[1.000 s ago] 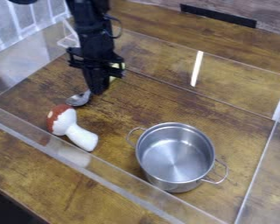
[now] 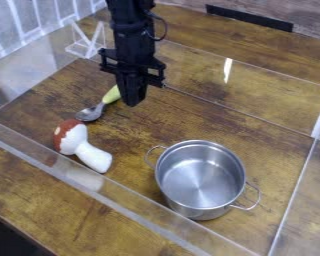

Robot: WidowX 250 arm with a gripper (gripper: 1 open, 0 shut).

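Observation:
My gripper (image 2: 131, 97) hangs in the upper middle of the camera view, shut, with nothing visible between its fingers. Just left of the fingers a pale yellow-green object (image 2: 112, 93) lies on the wood, partly hidden by the gripper. A silver spoon-like piece (image 2: 91, 112) lies below and left of it. A red-and-white mushroom-shaped toy (image 2: 77, 140) lies in the lower left, and a steel pot (image 2: 202, 178) with two handles stands at the lower right.
Clear plastic walls (image 2: 43, 149) edge the wooden work surface (image 2: 230, 105). The middle and upper right of the surface are largely free.
My gripper has moved right from the upper left. The yellow-green object, earlier seen right of the gripper, now shows on its left.

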